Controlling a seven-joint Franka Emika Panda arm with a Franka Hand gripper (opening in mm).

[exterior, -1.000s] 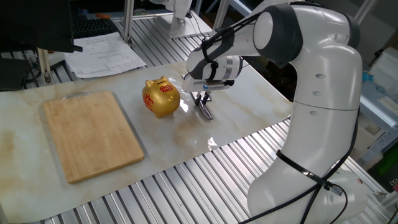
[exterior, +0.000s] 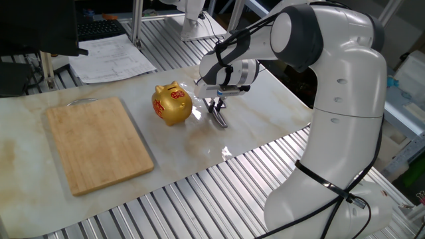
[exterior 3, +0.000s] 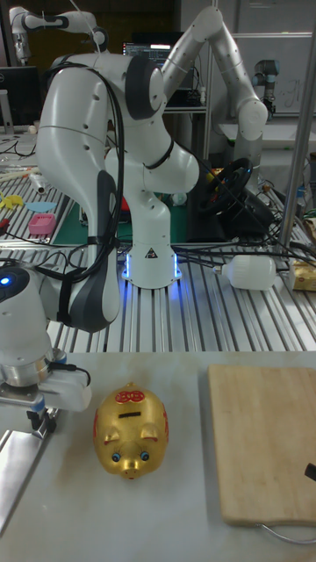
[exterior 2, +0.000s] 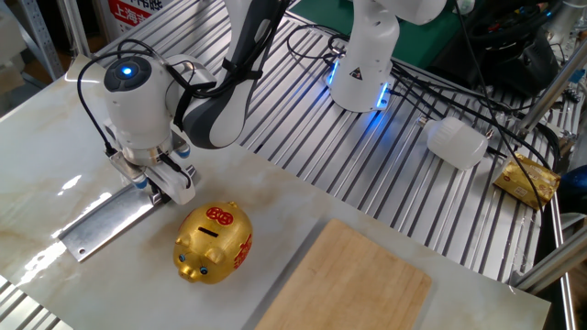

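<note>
My gripper [exterior 2: 163,196] points down at the near end of a flat metal strip [exterior 2: 108,223], low over the table. The strip has a small hole at its far end; exterior view 1 shows it as a narrow shiny shape [exterior: 219,117] under the fingers. Whether the fingers grip it or only stand around it is unclear, as the hand covers much of them. Beside the gripper sits a golden piggy bank [exterior: 172,104] with red markings, upright and apart from the hand. A wooden cutting board [exterior: 98,146] lies flat on the piggy bank's other side.
The marbled tabletop [exterior: 192,153] is clear between the piggy bank and its slatted metal border. A white bulb-shaped object [exterior 2: 456,143] and a yellow box [exterior 2: 526,181] rest on the slats by the robot base. Papers [exterior: 109,58] lie behind the board.
</note>
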